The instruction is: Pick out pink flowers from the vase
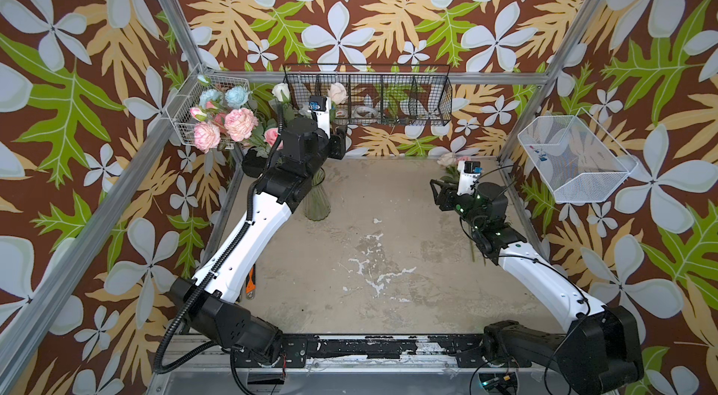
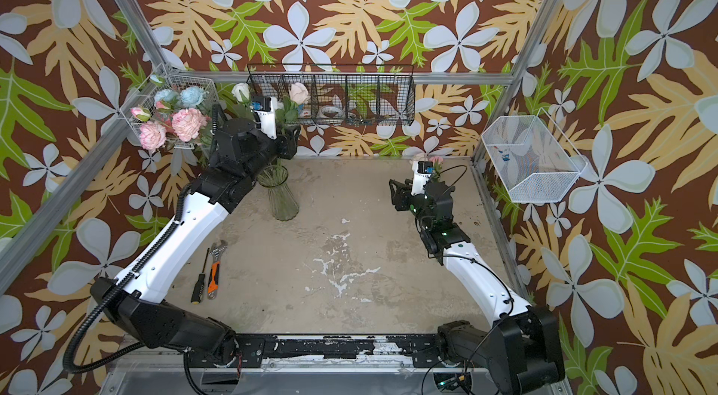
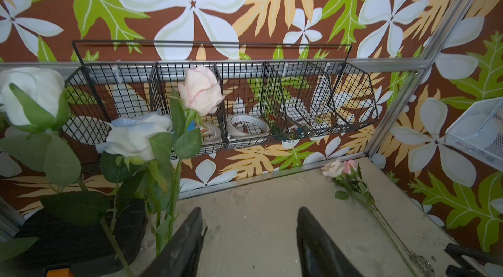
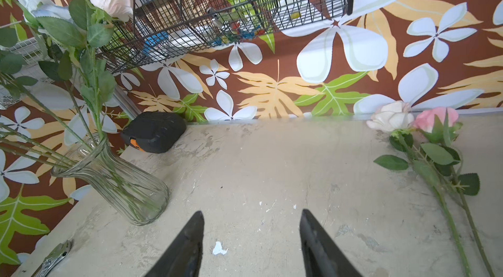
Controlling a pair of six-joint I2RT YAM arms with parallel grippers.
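The glass vase stands upright at the table's left back, full of stems. A pale pink rose and white-blue and white roses rise above it. Farther left are large pink flowers; their lower stems are hidden. A pink rose is mostly covered by the left arm. My left gripper is open and empty, right of the upright stems. My right gripper is open and empty above the table's right side. A pink rose and a cream one lie on the table at the right.
A black wire basket hangs on the back wall, a white one on the right. A black case sits behind the vase. An orange-handled wrench lies front left. The table's middle is clear.
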